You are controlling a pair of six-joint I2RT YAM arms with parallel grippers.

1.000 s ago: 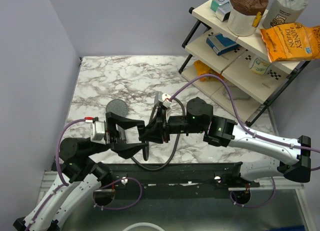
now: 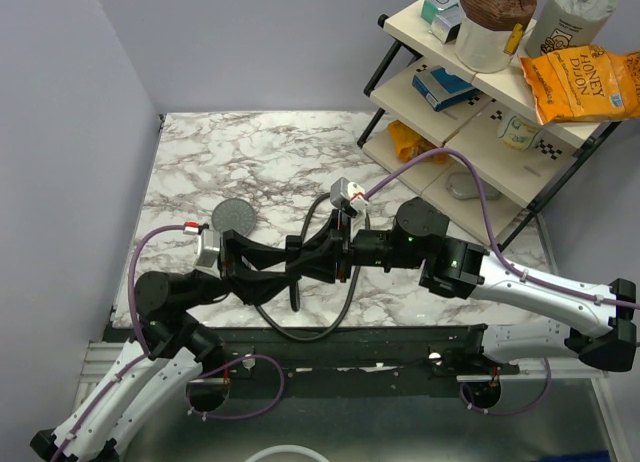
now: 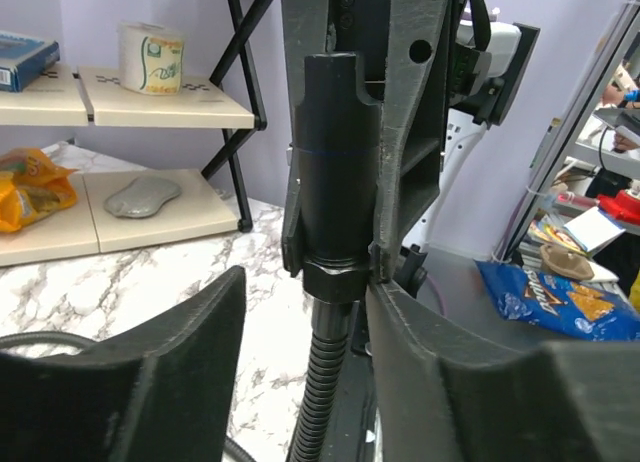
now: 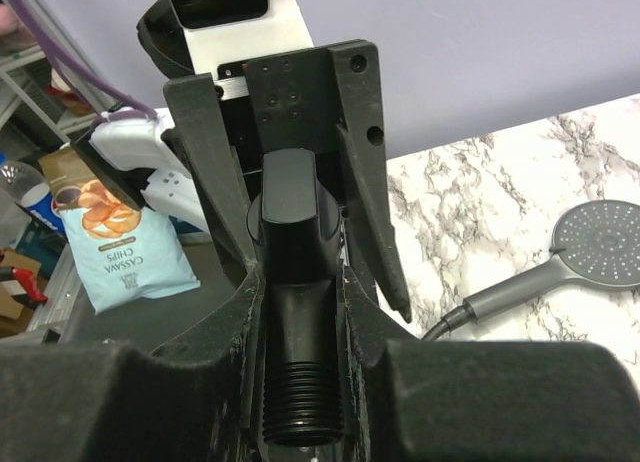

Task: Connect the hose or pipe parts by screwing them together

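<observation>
My right gripper [image 2: 310, 254] is shut on the black hose connector, held upright; in the left wrist view the connector [image 3: 335, 182] stands between its fingers, ribbed hose [image 3: 325, 382] hanging below. My left gripper [image 2: 270, 267] faces it, fingers part open on either side of the hose just below the connector; contact cannot be told. The showerhead [image 2: 234, 217] lies on the marble counter, its handle [image 4: 520, 287] joined to the hose, which loops across the counter.
A shelf rack [image 2: 450, 122] with bags, boxes and containers fills the back right. The back left of the marble counter [image 2: 250, 147] is clear. A dark edge runs along the counter's front.
My left gripper has moved right toward the connector, its fingers closer together. My right gripper, still holding the connector, has moved slightly to the right.
</observation>
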